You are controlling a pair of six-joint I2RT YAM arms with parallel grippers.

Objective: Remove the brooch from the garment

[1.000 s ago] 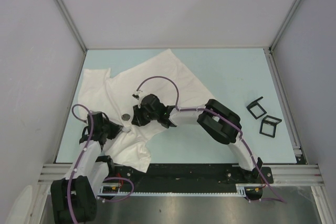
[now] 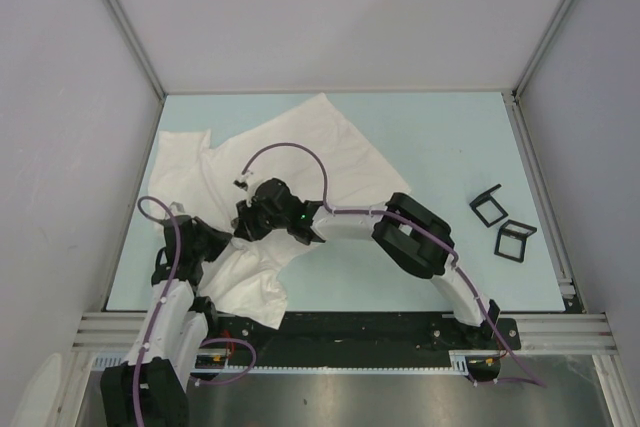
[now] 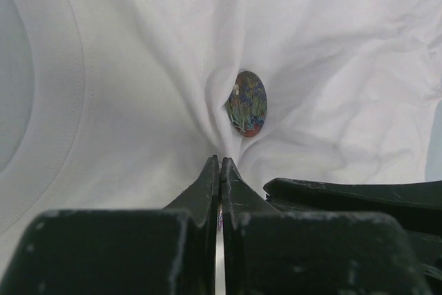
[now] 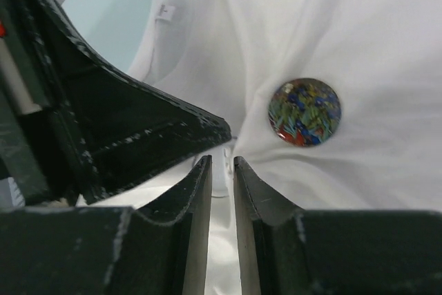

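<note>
The round floral brooch lies on the white garment (image 2: 310,137), by a fold, also seen in the right wrist view (image 4: 304,111). Just below it in the left wrist view, my left gripper is shut, with its tips at the fold. My right gripper is shut on a small pale piece at the fabric just below and left of the brooch; whether it is cloth or clasp I cannot tell. In the top view both grippers meet near the brooch at the garment's left part.
Two dark open frames (image 2: 488,210) lie on the right of the pale blue board (image 2: 470,147), which is otherwise clear on that side. Walls enclose the board at back and sides.
My right gripper has moved left, toward the left gripper, now covering the brooch in the top view. The left arm has shifted slightly.
</note>
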